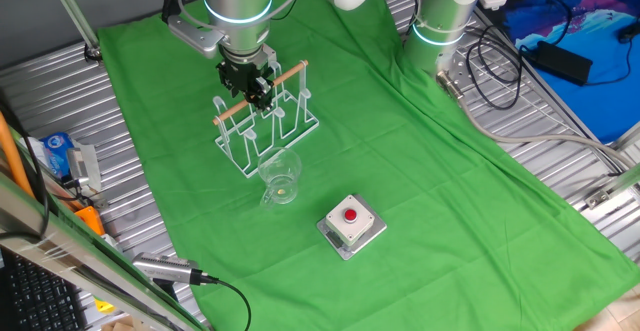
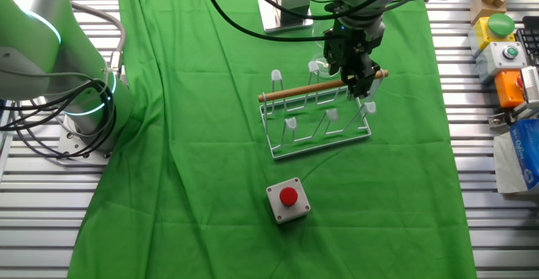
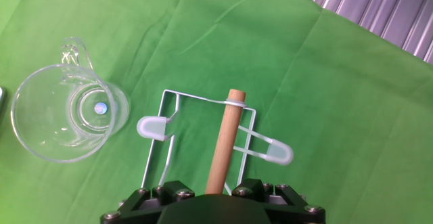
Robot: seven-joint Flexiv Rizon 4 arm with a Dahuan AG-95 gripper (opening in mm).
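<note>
A white wire rack (image 1: 283,134) with a wooden bar (image 1: 290,74) along its top stands on the green cloth. My black gripper (image 1: 262,99) hangs at that bar, pointing down. In the wrist view the bar (image 3: 226,139) runs down between the two sides of the gripper; the fingertips are hidden, so its grip cannot be judged. A clear glass mug (image 3: 74,112) stands upright beside the rack, its handle turned outward, and nothing holds it. From exterior view 1 the mug (image 1: 281,183) is close to the rack's near side.
A red push button on a white box (image 1: 350,217) sits on a metal plate right of the mug. Another red button box (image 2: 288,200) lies on the rack's other side. Black cables (image 2: 269,34) droop past the arm. Open cloth (image 1: 470,241) spreads to the right.
</note>
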